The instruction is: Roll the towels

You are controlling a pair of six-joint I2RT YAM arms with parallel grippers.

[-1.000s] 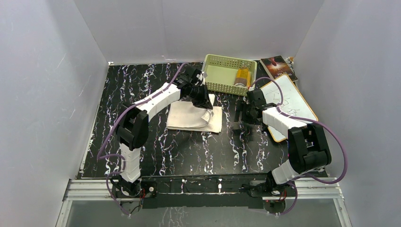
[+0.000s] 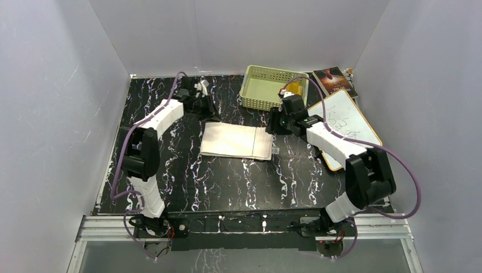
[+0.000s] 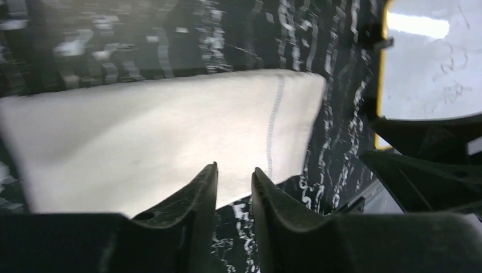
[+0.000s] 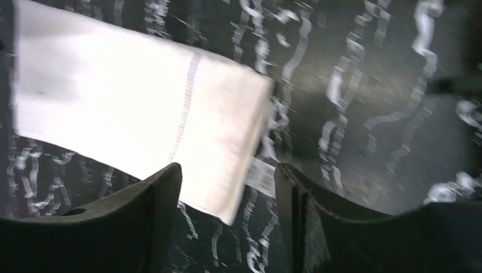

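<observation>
A cream towel lies folded flat as a long rectangle in the table's middle, a seam line near its right end; it also fills much of the left wrist view and right wrist view. My left gripper is above the towel's upper left corner, its fingers part open with nothing seen between them. My right gripper is by the towel's upper right end, fingers apart and empty. A small pale tag sticks out from the towel's right edge.
A green basket with a yellow item stands behind the towel. A whiteboard and a book lie at the right. The table is clear at front and left.
My left gripper has moved leftward off the towel's right end, whose raised flap now lies flat. My right gripper has moved up and left toward the towel.
</observation>
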